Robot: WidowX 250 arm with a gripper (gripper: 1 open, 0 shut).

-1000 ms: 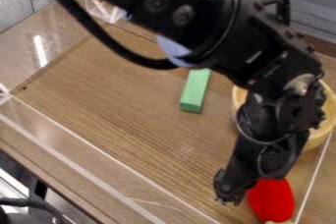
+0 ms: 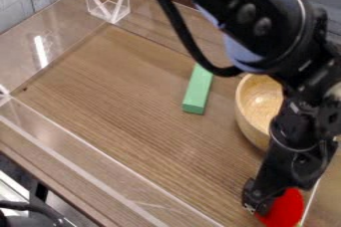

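Observation:
My gripper (image 2: 277,185) hangs low at the lower right, its black fingers open around or just over a red object (image 2: 280,209) near the table's front-right edge. The red object is partly hidden by the fingers. Behind the arm, a tan bowl (image 2: 253,102) is partly covered.
A green block (image 2: 197,90) lies left of the bowl. A clear plastic piece (image 2: 107,2) is at the far top left. The wooden table (image 2: 107,112) is bare across its left and middle. Black cables run at the lower left.
The arm has shifted to the right and down over the red object, which is now more covered by the fingers.

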